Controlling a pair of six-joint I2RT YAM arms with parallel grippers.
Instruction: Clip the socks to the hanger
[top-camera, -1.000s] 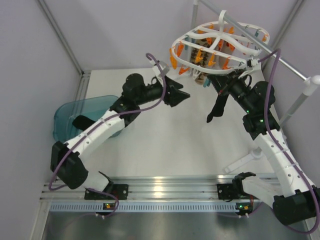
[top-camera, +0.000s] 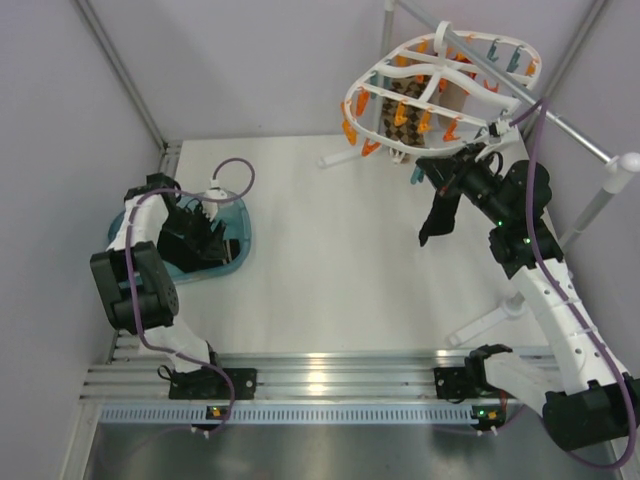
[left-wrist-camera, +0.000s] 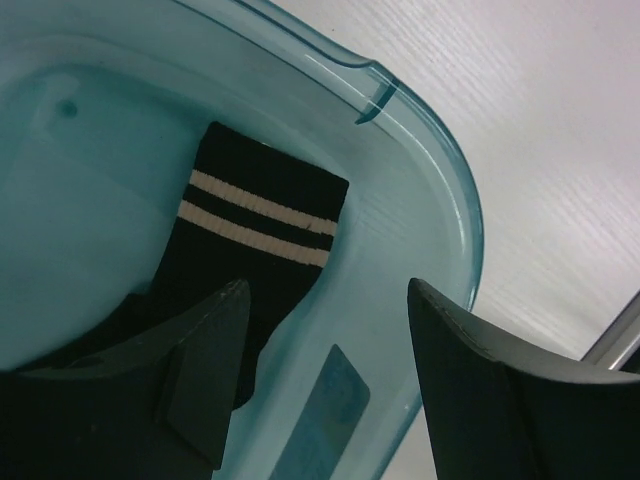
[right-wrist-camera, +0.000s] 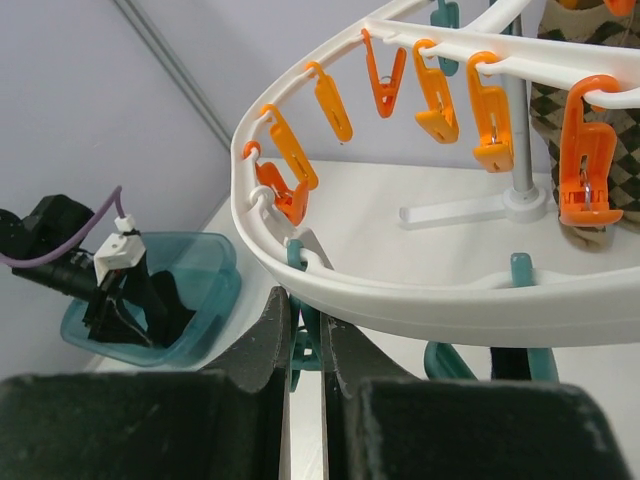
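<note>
A black sock (left-wrist-camera: 262, 215) with two pale stripes at its cuff lies in the teal basin (left-wrist-camera: 440, 180). Over it, my left gripper is open, nothing gripped; the cuff shows beyond its fingertips. On the right, the white round hanger (top-camera: 350, 95) carries orange and teal clips. My right gripper is shut on a teal clip (right-wrist-camera: 303, 350) at the hanger's rim. Another black sock (top-camera: 440, 215) hangs below the rim; in the right wrist view its top (right-wrist-camera: 510, 362) shows at a second teal clip (right-wrist-camera: 540, 362).
A checkered sock (top-camera: 405, 120) hangs within the hanger, among orange clips (right-wrist-camera: 483, 115). A metal stand pole (top-camera: 560, 120) runs above it. The white table (top-camera: 310, 260) is bare between basin and hanger.
My left gripper has swung left from mid-table and down into the basin. The right gripper stays nearly still at the rim, while the hanging black sock sways below it.
</note>
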